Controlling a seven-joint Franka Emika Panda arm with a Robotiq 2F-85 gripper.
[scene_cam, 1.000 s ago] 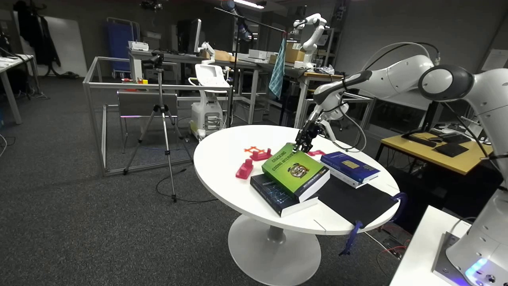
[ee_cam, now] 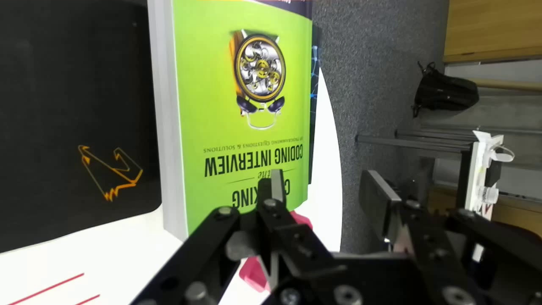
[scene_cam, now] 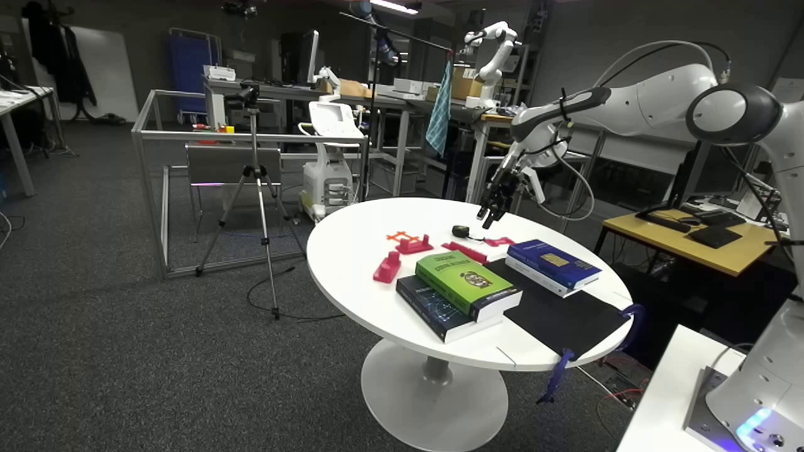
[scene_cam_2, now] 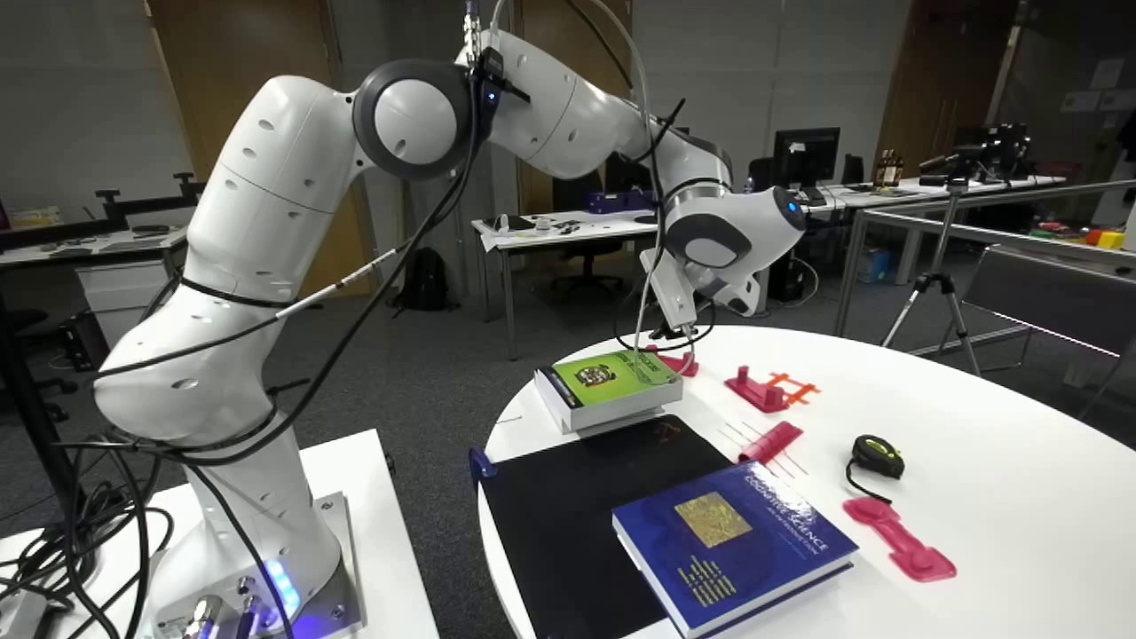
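A thick green book with a watch picture on its cover lies flat on a dark book, turned and shifted a little across it. My gripper hangs above the table, away from the green book's edge in exterior view 1. Its fingers stand apart in the wrist view, with nothing held between them. The green book fills the middle of that view. In exterior view 2 the green book hides most of the dark book, and the gripper shows small behind it.
A blue book rests on another book across the black mat. Pink parts, an orange piece and a tape measure lie around the round table. Its far left side is clear.
The green book was tilted up with my gripper at its raised edge; now it lies flatter on the dark book. My gripper has come away from it, towards the right and upward.
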